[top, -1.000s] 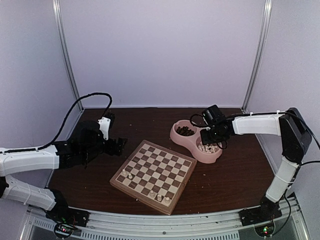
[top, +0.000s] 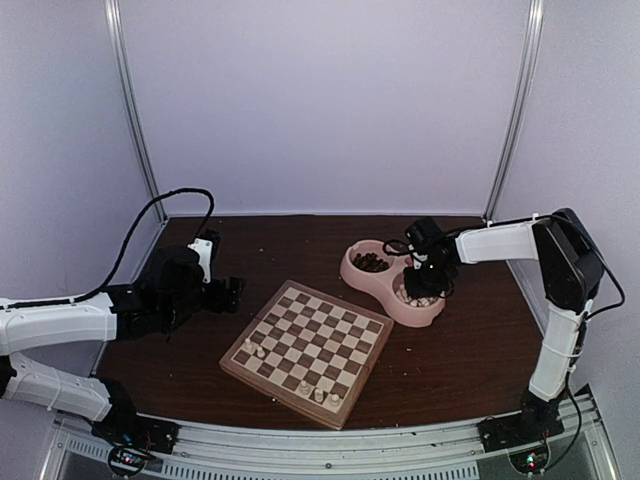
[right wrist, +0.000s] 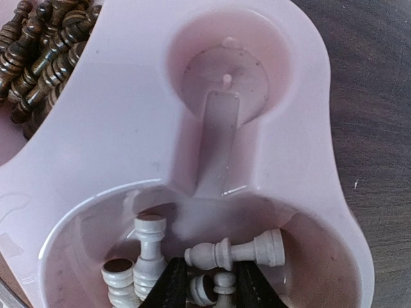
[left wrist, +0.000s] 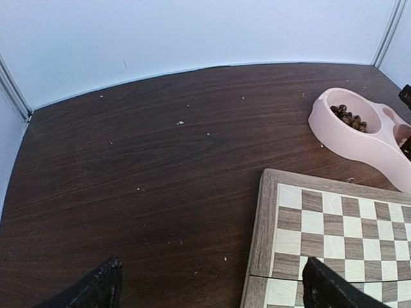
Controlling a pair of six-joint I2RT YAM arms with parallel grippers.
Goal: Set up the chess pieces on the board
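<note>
The chessboard (top: 308,350) lies on the dark table with several white pieces (top: 304,386) standing along its near-left side. Behind it to the right is a pink two-bowl dish (top: 372,285). One bowl holds dark pieces (right wrist: 42,58), the other white pieces (right wrist: 149,253). My right gripper reaches down into the white bowl, its fingers (right wrist: 168,285) part open. Between and just beyond them lie white pieces, one on its side (right wrist: 237,251); no firm grip shows. Left of the board, above the table, my left gripper stands open and empty.
The table's back left part is bare. In the right wrist view, the dish's raised rim (right wrist: 64,221) curves round the white bowl. Between the bowls sits an empty round recess (right wrist: 225,70) with a slot.
My right gripper has come down and slightly toward the viewer, into the white pieces' bowl. The left arm has shifted only slightly to the left; the board's pieces have not moved.
</note>
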